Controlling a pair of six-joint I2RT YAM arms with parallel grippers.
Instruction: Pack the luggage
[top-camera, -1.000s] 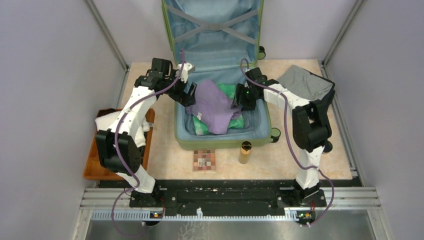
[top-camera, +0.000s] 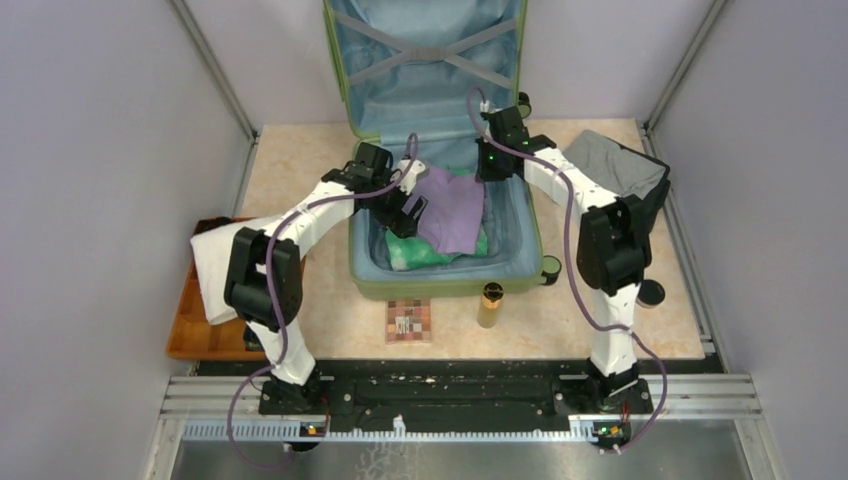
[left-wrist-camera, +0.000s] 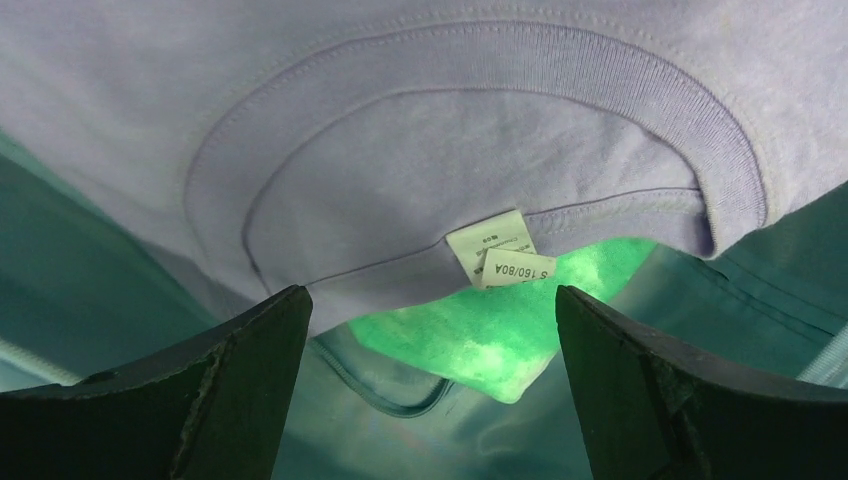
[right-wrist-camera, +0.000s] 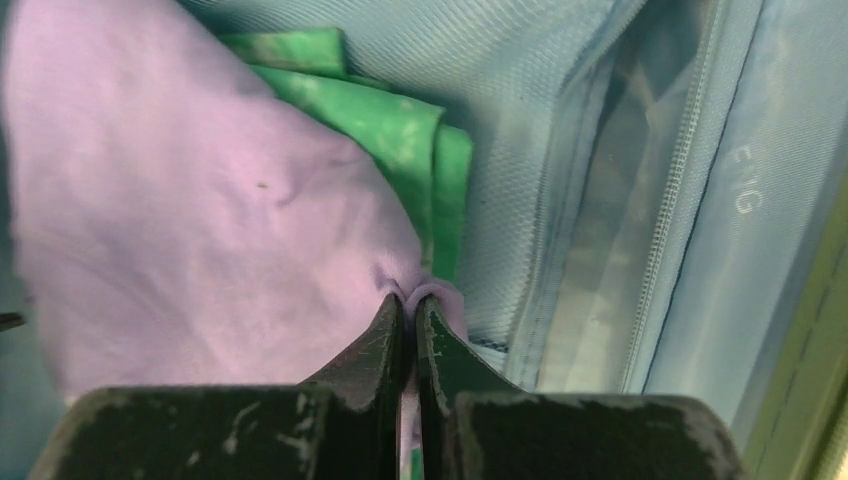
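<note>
An open suitcase (top-camera: 445, 285) holds a purple shirt (top-camera: 450, 210) over a green item (top-camera: 415, 253). My left gripper (top-camera: 410, 222) is open above the shirt's left part; in the left wrist view the collar and size label (left-wrist-camera: 500, 250) show between and beyond the fingers. My right gripper (top-camera: 484, 175) is shut on a pinched fold of the shirt at its upper right, seen gathered between the fingertips in the right wrist view (right-wrist-camera: 410, 305).
An orange tray (top-camera: 185, 330) with white cloth stands left, grey clothing (top-camera: 610, 165) lies at back right. A checkered box (top-camera: 408, 320) and a gold bottle (top-camera: 489, 306) stand in front of the suitcase.
My left gripper has moved right and toward the front. My right gripper rose toward the back from a second ago, drawing the shirt straighter and shifting it rightward.
</note>
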